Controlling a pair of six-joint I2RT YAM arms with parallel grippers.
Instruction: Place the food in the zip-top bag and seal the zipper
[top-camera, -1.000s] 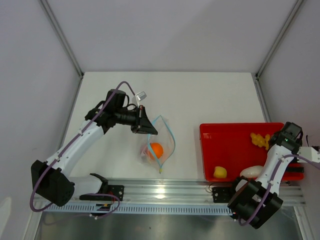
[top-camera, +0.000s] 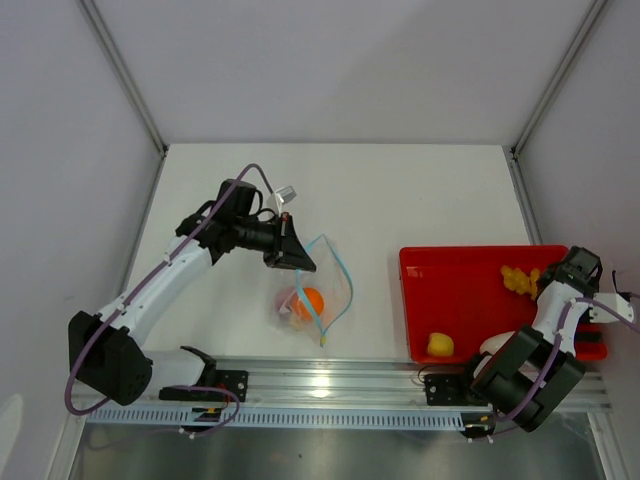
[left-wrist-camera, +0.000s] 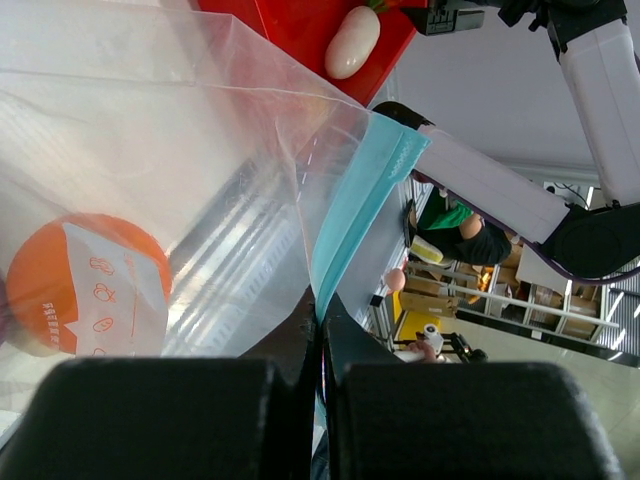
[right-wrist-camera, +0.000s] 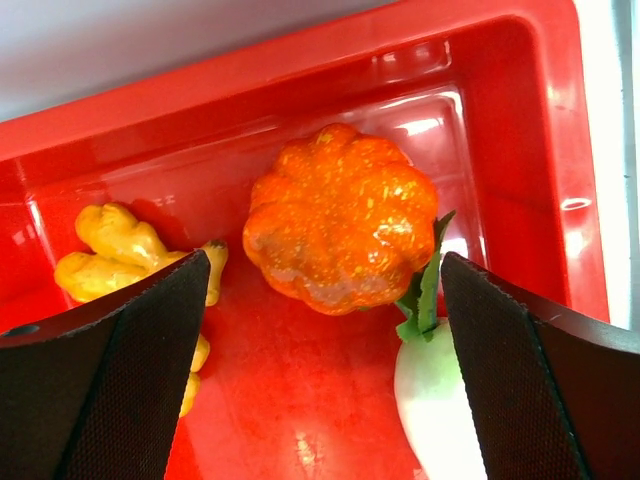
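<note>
A clear zip top bag (left-wrist-camera: 230, 150) with a blue zipper edge (left-wrist-camera: 365, 190) stands with its mouth spread on the white table. My left gripper is shut on that blue edge. Inside the bag lies an orange round item (top-camera: 311, 301), with something purplish beside it. Over the red tray's right end, my right gripper is open. Between and beyond its fingers sits an orange pumpkin (right-wrist-camera: 340, 220). A white radish-like vegetable (right-wrist-camera: 430, 400) with green leaves touches or nearly touches the pumpkin, and yellow ginger (right-wrist-camera: 120, 255) lies on the other side.
The red tray (top-camera: 450, 290) has raised walls close around the pumpkin. A yellow item (top-camera: 440, 345) rests in its near left corner. Bare table (top-camera: 360, 190) stretches behind the bag and tray.
The right forearm has swung slightly to the right and away from the front edge, covering more of the white vegetable. The left arm and bag have shifted only a little.
</note>
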